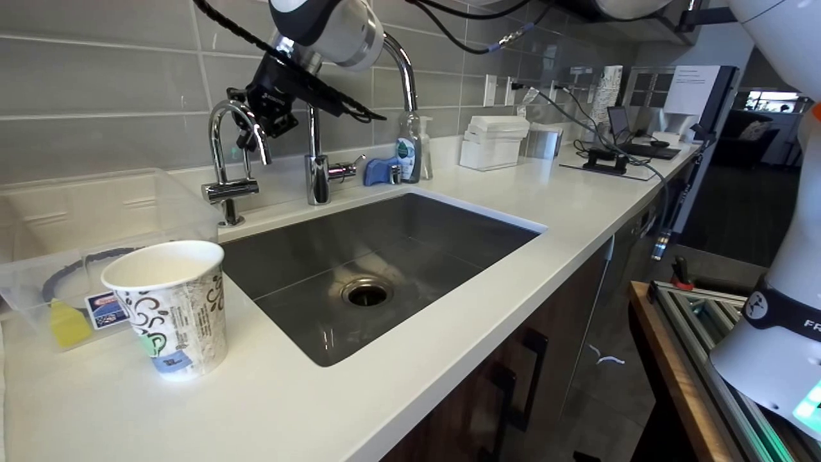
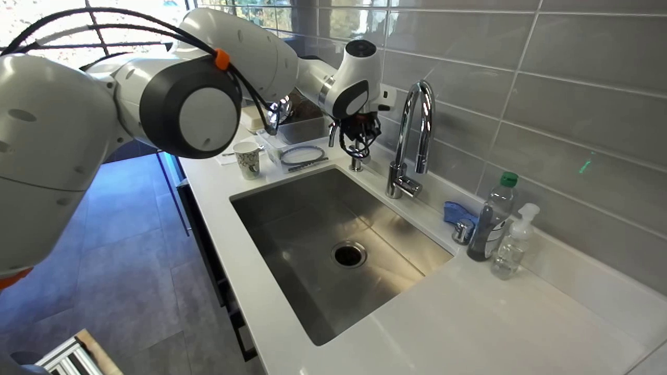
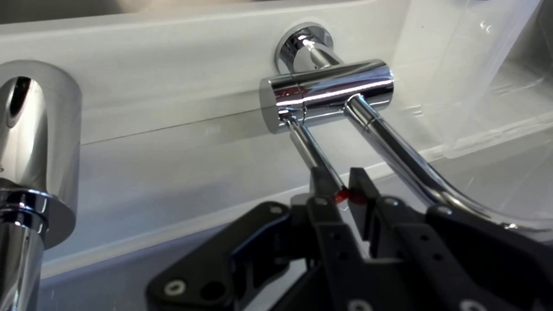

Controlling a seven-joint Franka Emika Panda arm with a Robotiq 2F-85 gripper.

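Note:
The small chrome faucet (image 1: 223, 188) stands at the sink's back left corner, with a curved spout and a thin lever. In the wrist view its lever (image 3: 309, 145) runs from the horizontal valve body (image 3: 332, 88) down between my fingertips. My gripper is shut on this lever near its red-marked end. The spout (image 3: 404, 153) passes just to the right of the fingers in that view. From the other side, the gripper (image 2: 357, 140) hangs over the small faucet, its fingertips hard to make out among dark cables.
A taller faucet (image 2: 397, 172) stands close by. The sink (image 1: 331, 269) is empty. A patterned paper cup (image 1: 173, 323) and a clear plastic bin (image 1: 100, 223) are on the left counter. A blue sponge (image 1: 378, 171) and bottles (image 1: 410, 146) sit behind the sink.

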